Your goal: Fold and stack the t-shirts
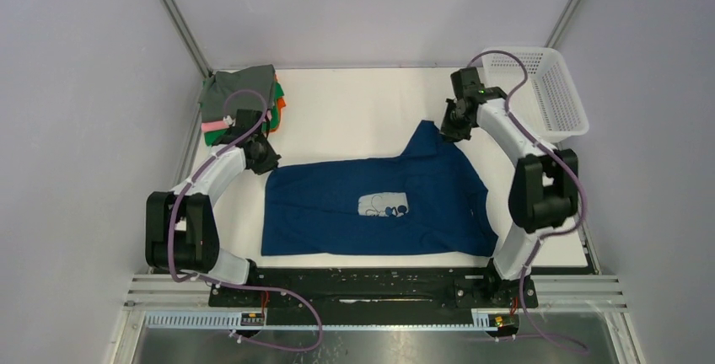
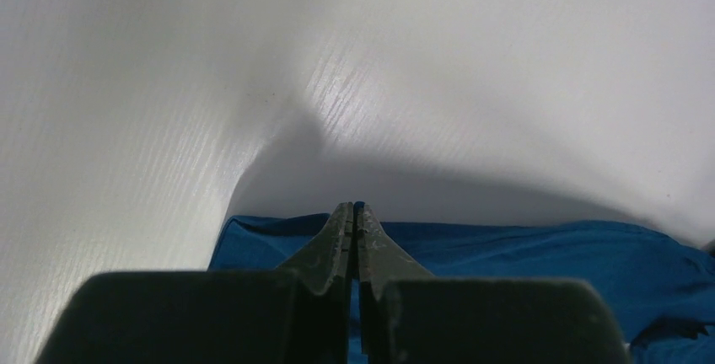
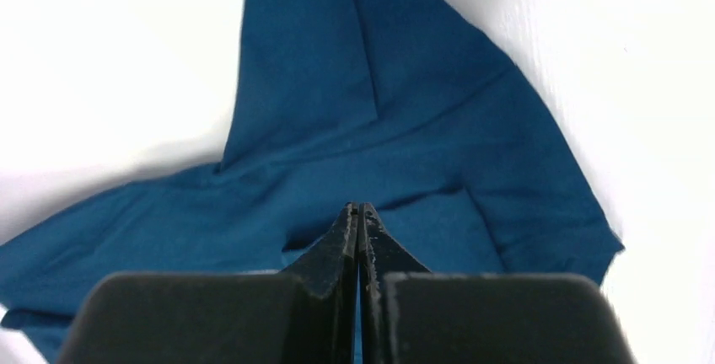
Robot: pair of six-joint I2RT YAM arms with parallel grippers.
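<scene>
A dark blue t-shirt (image 1: 337,233) with a light printed patch lies spread over the front of the table, a sleeve (image 1: 424,141) pointing to the back right. At its far left corner my left gripper (image 1: 273,167) is shut, and a sliver of blue cloth shows between its fingertips in the left wrist view. My right gripper (image 1: 455,137) hangs above the shirt's right part, near that sleeve. In the right wrist view its fingers (image 3: 341,242) are closed together with nothing visible between them; the blue cloth (image 3: 295,86) lies creased and partly folded beneath.
Folded shirts, a grey one (image 1: 240,93) on top, are stacked at the back left, close to the left arm. A white basket (image 1: 562,99) stands at the back right, beside the right arm. Bare table (image 1: 354,115) fills the back middle.
</scene>
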